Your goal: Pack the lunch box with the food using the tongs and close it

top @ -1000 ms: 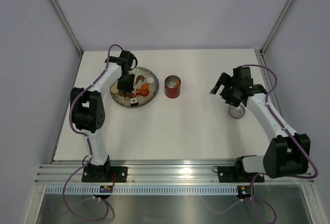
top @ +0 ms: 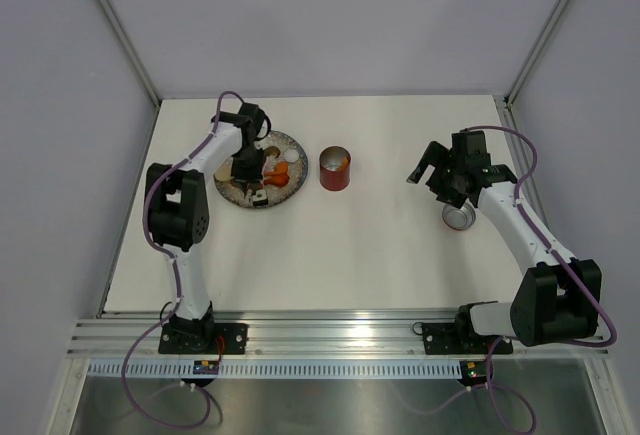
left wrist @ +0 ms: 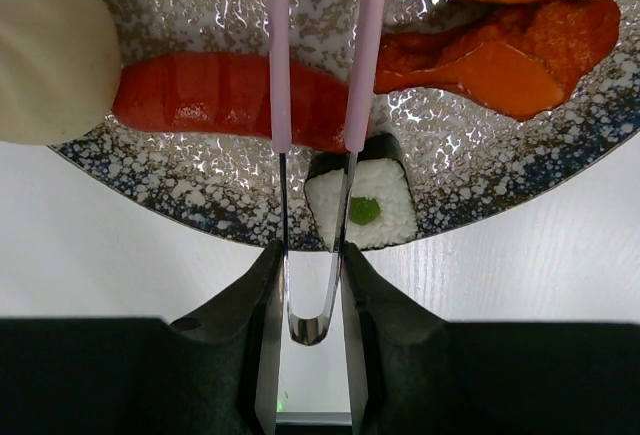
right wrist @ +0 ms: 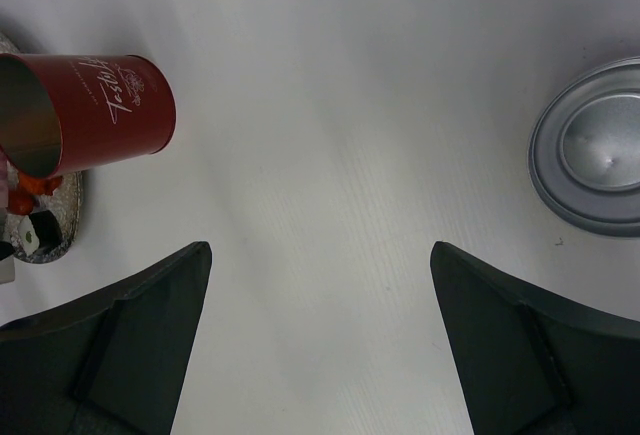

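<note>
A speckled plate (top: 292, 189) at left holds a sausage (left wrist: 190, 95), orange pieces (left wrist: 500, 60), a pale bun (left wrist: 50, 55) and sushi (left wrist: 385, 200). My left gripper is over it, its fingers around metal tongs (left wrist: 309, 331) with pink tips; whether they grip firmly is unclear. The tongs' tips lie over the sausage. My right gripper (top: 421, 168) stands open and empty at the right, above the table.
A red cylindrical container (top: 334, 177) stands right of the plate. A round metal dish (top: 459, 217) lies below the right gripper. The middle and front of the white table (top: 350, 255) are clear.
My left arm and gripper have shifted slightly right and toward the front over the plate. The right arm has not moved.
</note>
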